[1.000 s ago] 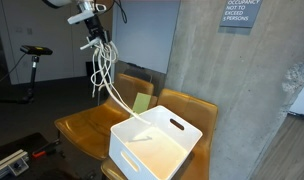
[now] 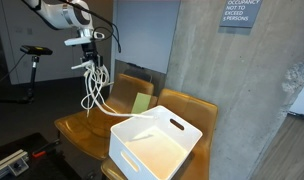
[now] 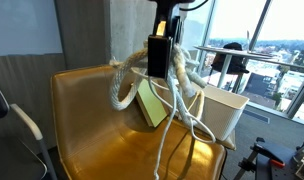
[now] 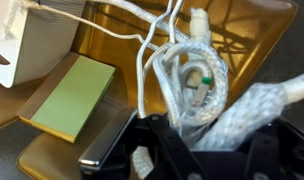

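Observation:
A bundle of white rope (image 2: 95, 86) hangs in loops from my gripper (image 2: 90, 64), which looks shut on it above the left chair. One strand trails across to the white box (image 2: 131, 161) and over its rim. In the second exterior view, rope (image 3: 122, 88) loops out on both sides of the dark gripper. From the wrist, coiled rope (image 4: 197, 65) fills the space beyond the fingers and hides much of their tips.
Brown chairs (image 2: 82, 132) stand side by side, with the box on the right one. A green book (image 4: 77, 97) leans on a chair beside the box. Behind the chairs rises a concrete wall (image 2: 237, 90).
My gripper has come down and slightly left, carrying the rope bundle lower toward the left chair. The box and the book have stayed in place.

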